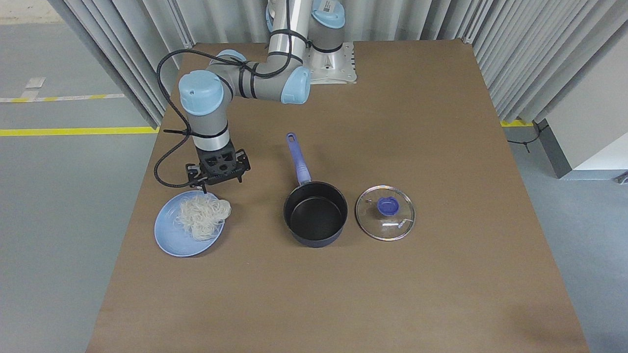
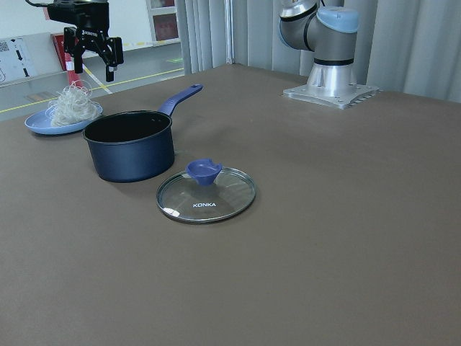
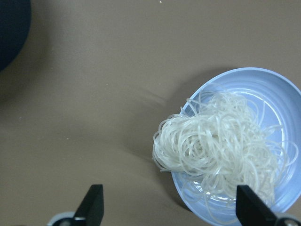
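A light blue plate (image 1: 170, 232) holds a tangle of pale noodles (image 1: 203, 214) at the left of the table, also seen in the wrist view (image 3: 216, 141). My gripper (image 2: 90, 58) hangs above the noodles, open, with nothing between its fingers; in the wrist view its two fingertips are wide apart, one over the plate's near edge, one over bare table. A dark saucepan (image 1: 315, 214) with a blue handle (image 1: 298, 158) stands right of the plate. A glass lid (image 1: 385, 229) with a blue knob lies flat to the right of the pan.
The brown table (image 1: 471, 264) is clear in front and on the right. The robot's base (image 1: 332, 73) stands at the back middle edge, with grey curtains behind it.
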